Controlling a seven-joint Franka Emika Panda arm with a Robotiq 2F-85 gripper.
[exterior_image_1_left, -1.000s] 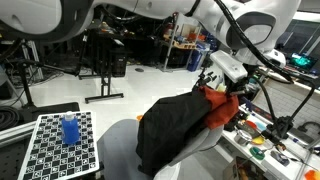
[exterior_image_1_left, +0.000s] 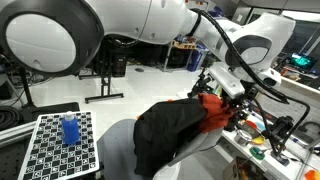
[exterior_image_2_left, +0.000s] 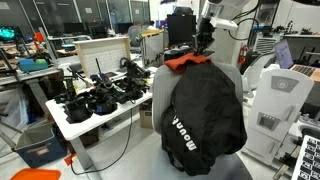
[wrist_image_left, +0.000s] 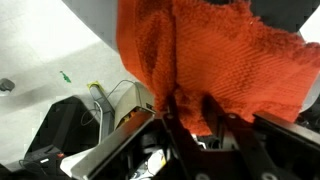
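Observation:
An orange-red cloth (exterior_image_1_left: 212, 112) lies over the top of a grey chair's backrest (exterior_image_2_left: 160, 92). Beside it, a black garment with white lettering (exterior_image_2_left: 203, 115) drapes down the chair. My gripper (exterior_image_2_left: 203, 48) is at the cloth on the top edge of the backrest. In the wrist view the cloth (wrist_image_left: 225, 60) fills the middle and right, reaching the dark fingers at the bottom. Blur and dark folds hide the gap, so whether cloth is pinched there cannot be told.
A blue bottle (exterior_image_1_left: 70, 128) stands on a checkered board (exterior_image_1_left: 45, 150) left of the chair. Behind the chair, a white table (exterior_image_2_left: 95, 122) carries black equipment, and a workbench (exterior_image_1_left: 285, 160) holds several small objects. Open floor lies left of the chair.
The upper arm has swung lower in exterior view 1. The orange cloth's upper part sits slightly lower and further left than a second ago; the black garment stays draped.

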